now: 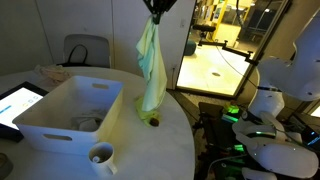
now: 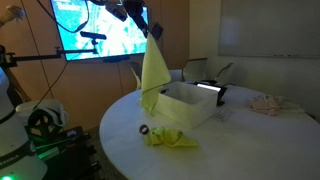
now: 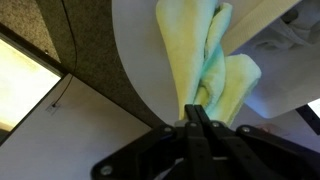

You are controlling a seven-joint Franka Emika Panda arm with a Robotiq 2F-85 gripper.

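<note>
A pale yellow-green cloth (image 1: 152, 65) hangs in a long drape above the table, pinched at its top by my shut gripper (image 1: 155, 17). In exterior view 2 the same cloth (image 2: 155, 68) hangs in front of the white box, its lower end near the box. The wrist view shows the cloth (image 3: 192, 55) running out from between the fingertips, with the gripper closed on a thin fold. Another yellow-green cloth (image 2: 172, 138) lies crumpled on the table, beside a small dark round object (image 2: 144, 129).
A white open box (image 1: 67, 137) with pale crumpled contents stands left of the hanging cloth. A mug (image 1: 102, 158) is near its front corner, and a tablet-like screen (image 1: 14, 108) lies farther left. The table's right front is clear.
</note>
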